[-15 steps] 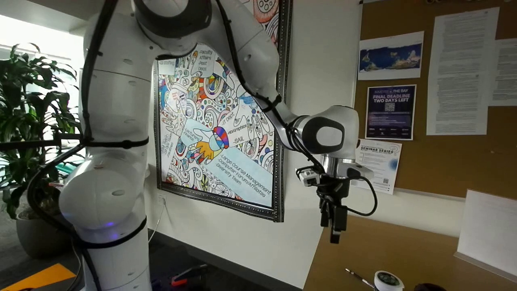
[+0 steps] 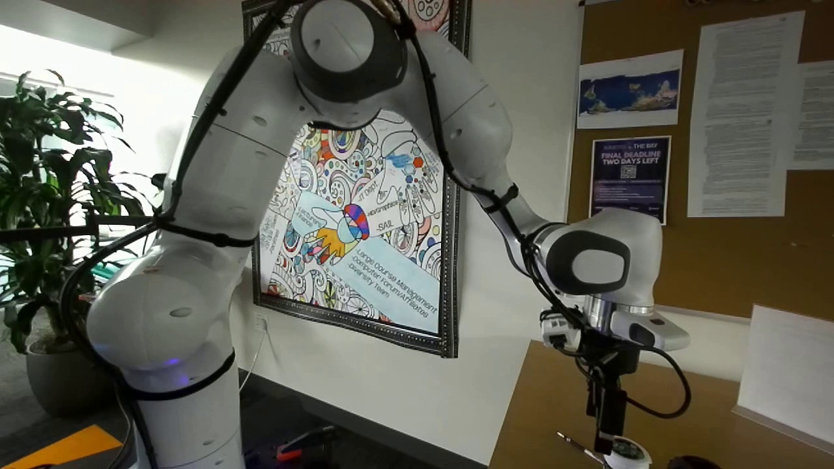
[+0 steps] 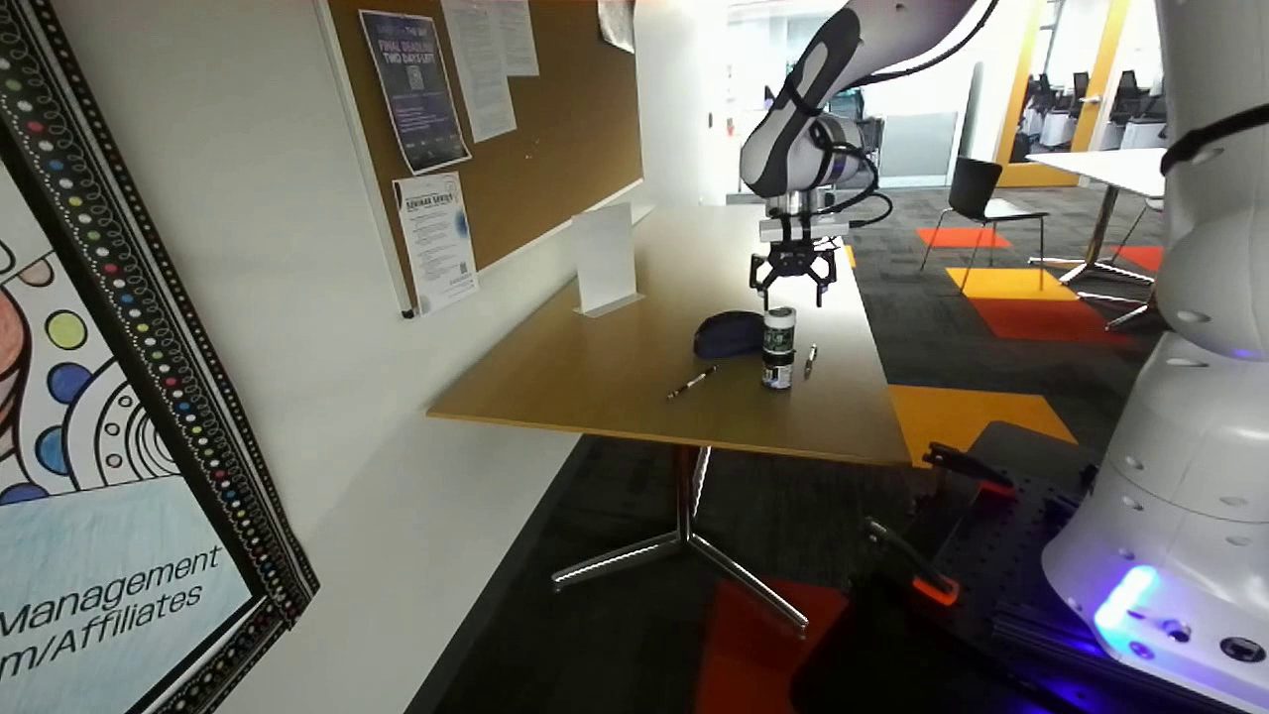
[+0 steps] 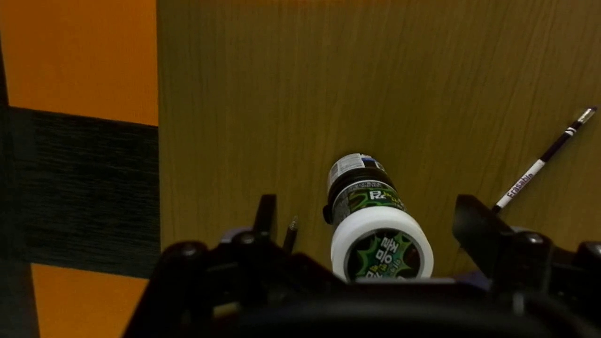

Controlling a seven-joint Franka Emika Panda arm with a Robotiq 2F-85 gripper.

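Note:
A white-lidded container with a green and black label (image 3: 779,329) stands on top of a second small container (image 3: 776,371) on the table. Viewed from the wrist, the round white lid (image 4: 340,256) sits between my spread fingers, with the lower container (image 4: 349,165) partly showing behind it. My gripper (image 3: 792,297) hangs open close to the top of this stack, with nothing held. In exterior view 1 a fingertip (image 2: 604,441) overlaps the left edge of the lid (image 2: 630,451); whether they touch, I cannot tell.
Beside the stack lie a dark pouch (image 3: 727,335), a black-and-white pen (image 3: 691,382) and another pen (image 3: 811,361). A white board (image 3: 607,258) stands by the wall. Bare tabletop (image 3: 559,375) stretches left of the pens; the table's edge drops to carpet on the right.
The arm has reached forward and down, bringing my gripper rightward in exterior view 1 from high above the table to the lid. The lidded container and the pen have stayed put.

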